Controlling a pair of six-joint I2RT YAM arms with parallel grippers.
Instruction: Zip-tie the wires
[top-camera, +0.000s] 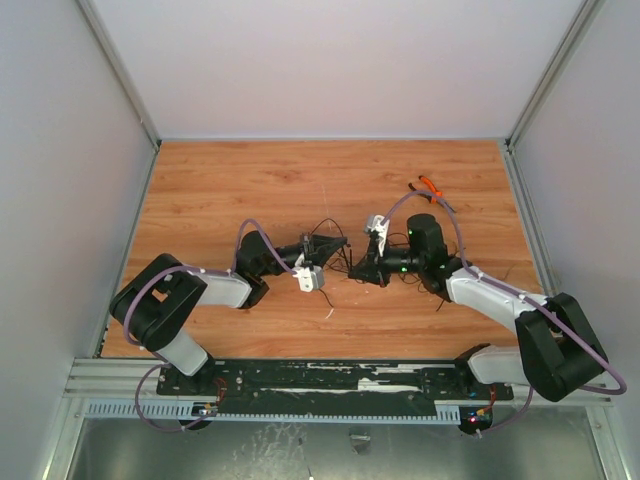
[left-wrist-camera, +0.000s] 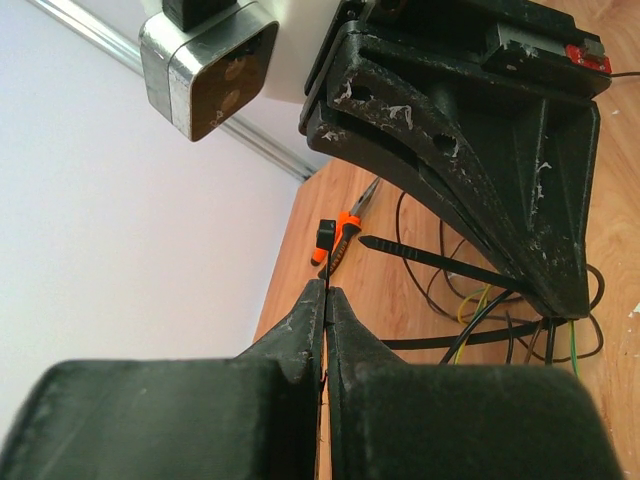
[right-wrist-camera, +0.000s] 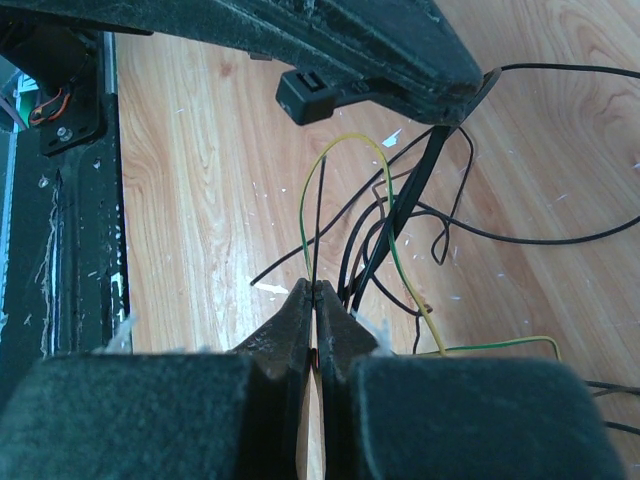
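Both grippers face each other at mid-table, close together. My left gripper is shut on a black zip tie, whose square head (left-wrist-camera: 326, 235) sticks out just past the fingertips. The zip tie's tapered tail (left-wrist-camera: 430, 259) juts from the right gripper, which is shut on it; the tail tip is apart from the head in the left wrist view. A bundle of black wires (right-wrist-camera: 365, 235) with a yellow-green wire (right-wrist-camera: 394, 240) lies between the two grippers. Whether the strap encircles the whole bundle I cannot tell.
Orange-handled pliers (top-camera: 430, 187) lie at the back right of the wooden table. Loose wire ends spread over the wood around the grippers. The table's left and back parts are otherwise clear.
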